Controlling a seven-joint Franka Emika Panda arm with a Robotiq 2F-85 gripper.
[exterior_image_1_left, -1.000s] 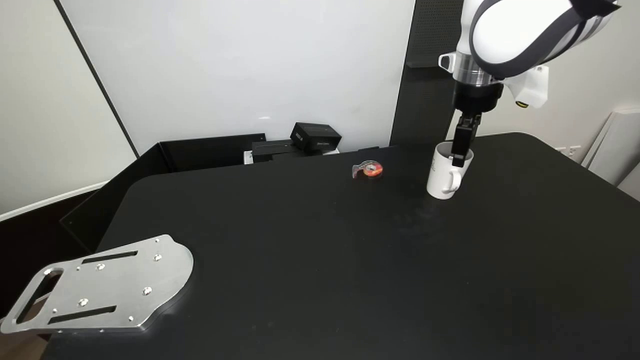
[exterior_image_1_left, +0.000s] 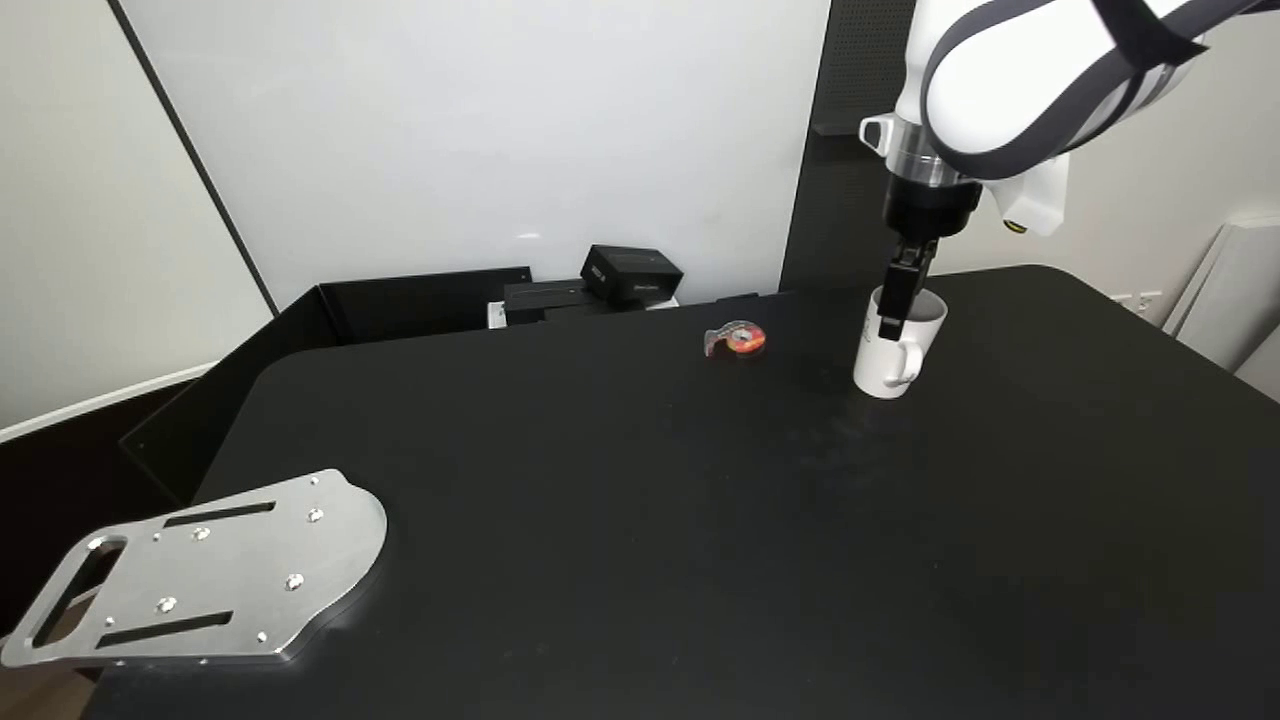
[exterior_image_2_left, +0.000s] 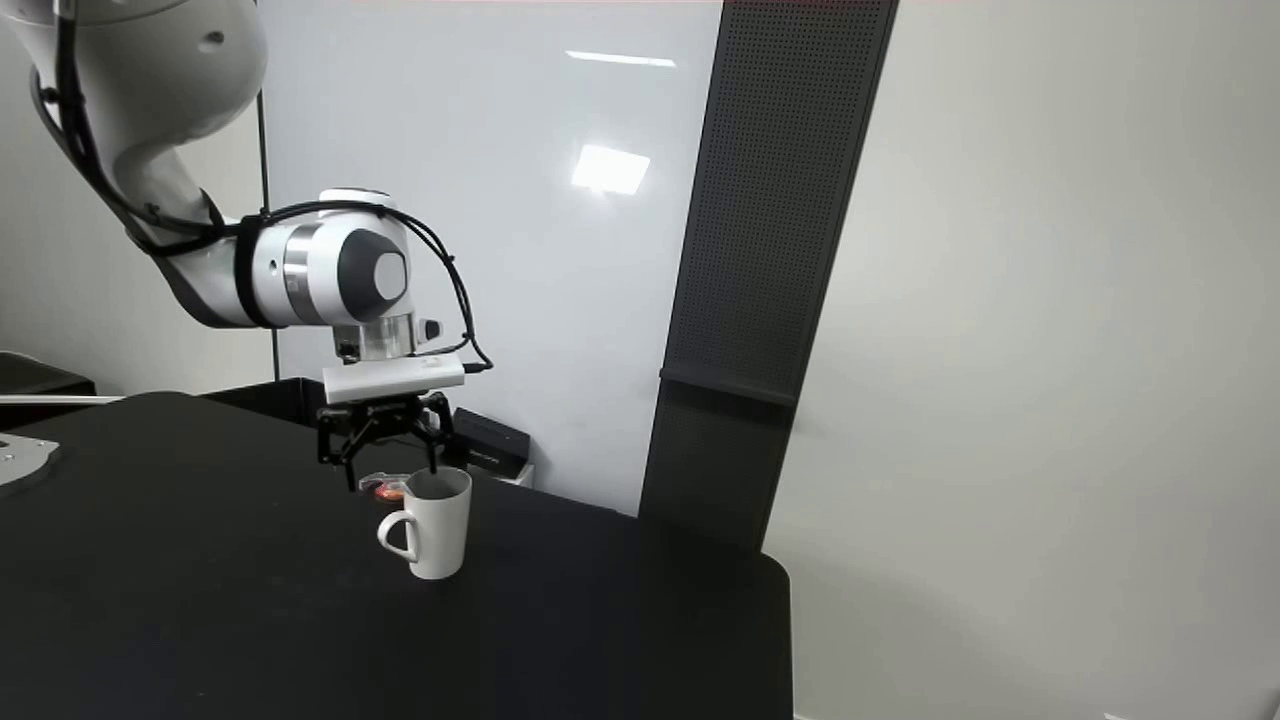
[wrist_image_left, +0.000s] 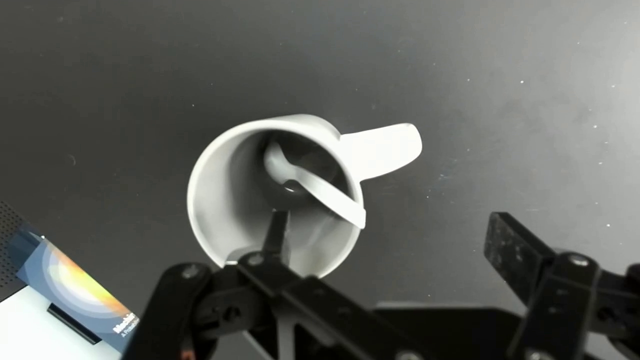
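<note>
A white mug (exterior_image_1_left: 885, 365) stands upright on the black table, its handle (wrist_image_left: 384, 150) sticking out to the right in the wrist view. Inside it leans a white spoon (wrist_image_left: 327, 195), one end resting at the rim. My gripper is open, with its fingers wide apart and nothing held between them. In the wrist view the left finger (wrist_image_left: 277, 237) overlaps the mug's opening, while the other finger (wrist_image_left: 510, 252) is off to the right over bare table. From the second exterior view, the gripper (exterior_image_2_left: 392, 475) hangs at about rim height; contact with the mug cannot be made out.
A tape dispenser with an orange-red roll (exterior_image_1_left: 744, 338) lies left of the mug near the back edge. Behind that edge sits a black box (exterior_image_1_left: 632, 274). A metal plate (exterior_image_1_left: 240, 558) occupies the front left. The table's middle and right are clear.
In the first exterior view my gripper has shifted a little to the left and slightly down across the mug. The mug and the other objects have stayed in place.
</note>
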